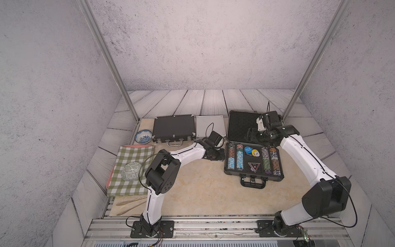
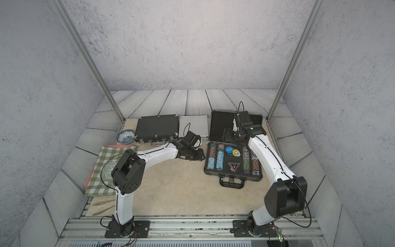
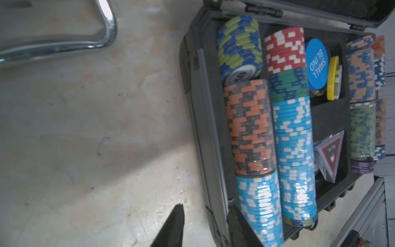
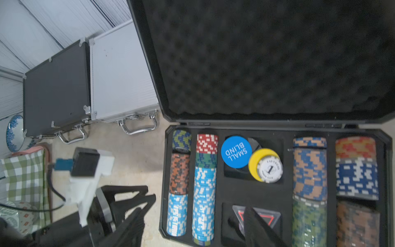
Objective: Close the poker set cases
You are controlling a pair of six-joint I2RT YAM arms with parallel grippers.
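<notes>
The open black poker case (image 1: 254, 179) lies at the right of the table, its padded lid (image 4: 267, 61) raised behind the base. Rows of chips (image 4: 204, 189), a blue "small blind" disc (image 4: 236, 152) and a triangular piece (image 4: 257, 216) fill the base. Just left of the case's side wall (image 3: 201, 135), my left gripper has its fingers a little apart and holds nothing. My right gripper (image 1: 250, 135) hovers above the case near the lid, open and empty. Two other cases, a dark one (image 1: 174, 126) and a silver one (image 1: 209, 123), are closed at the back.
A blue-patterned bowl (image 1: 143, 136) stands at the back left. In front of it lies a green checked cloth (image 1: 131, 170) with a plate on it. Cutlery (image 1: 130, 201) lies at the front left. The table's front middle (image 1: 197, 193) is clear.
</notes>
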